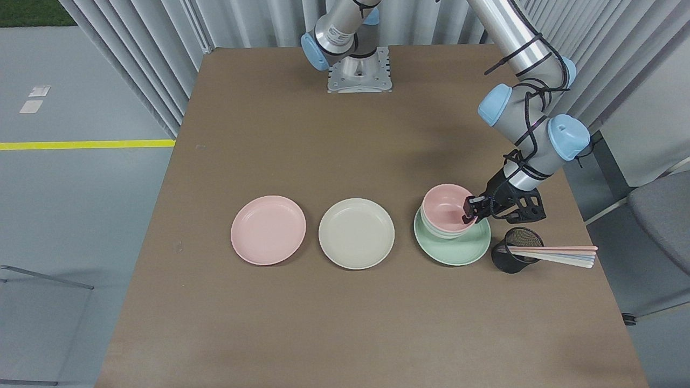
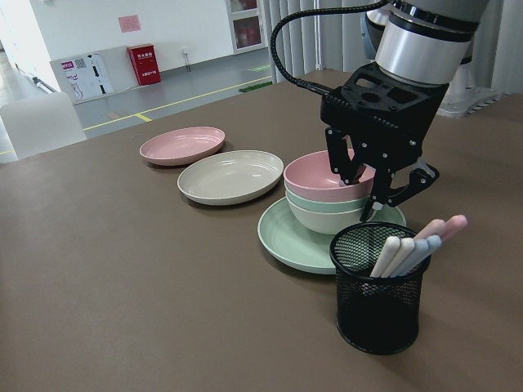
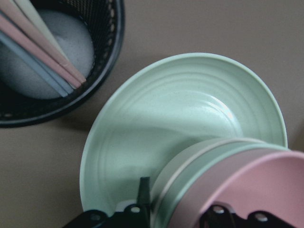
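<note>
A stack of bowls, pink [image 1: 446, 203] on top of mint and cream ones, sits on a green plate [image 1: 446, 254] at the right of the table. My gripper [image 1: 471, 217] is low at the stack's right rim; in the wrist view its fingers straddle the side of the stacked bowls. Whether they are closed on the rims is unclear. A white plate [image 1: 356, 234] and a pink plate [image 1: 268, 230] lie to the left.
A black mesh holder [image 2: 377, 318] with several chopsticks stands beside the green plate, close under my gripper. The table [image 1: 323, 317] is clear at front and back; my own arm stands at the back.
</note>
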